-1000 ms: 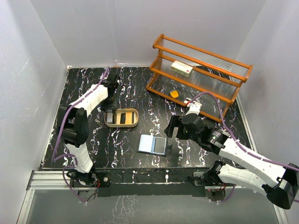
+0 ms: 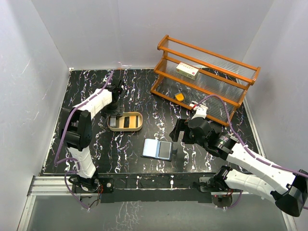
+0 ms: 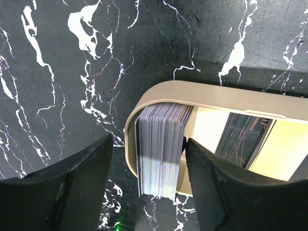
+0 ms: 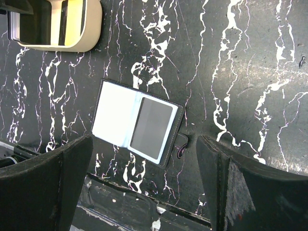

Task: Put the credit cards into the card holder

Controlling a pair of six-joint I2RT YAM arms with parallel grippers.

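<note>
In the left wrist view a stack of cards (image 3: 159, 144) stands at the left end of a tan box (image 3: 226, 98). My left gripper straddles the stack, part open, its right finger at the stack's right side and its left finger apart from it. The open card holder (image 4: 134, 120), with a white and a grey side, lies on the table right of the box (image 2: 134, 129) in the top view. My right gripper hangs open above and near the holder.
A wooden rack (image 2: 202, 84) with a small carton (image 2: 186, 70) and a yellow item (image 2: 179, 96) stands at the back right. Bare table lies between the box and the rack.
My left arm has shifted slightly at the box. The right arm and the card holder have not moved.
</note>
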